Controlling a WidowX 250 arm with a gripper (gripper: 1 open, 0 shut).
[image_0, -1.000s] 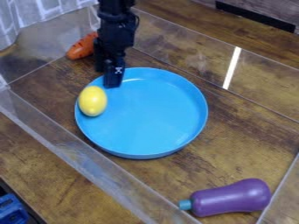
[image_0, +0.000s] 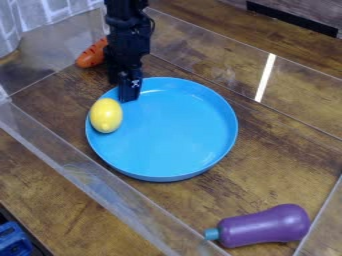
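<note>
A black robot arm reaches down from the top centre to the gripper (image_0: 123, 87), which stands open over the back-left rim of a blue plate (image_0: 174, 140). A yellow oval object (image_0: 106, 115) lies on the plate's left side, just in front of the gripper, with no visible sign of being held.
An orange object (image_0: 91, 54) lies behind and left of the arm. A purple eggplant-like toy (image_0: 261, 226) rests at the front right. Clear plastic walls edge the left side and front. The wooden surface right of the plate is mostly clear.
</note>
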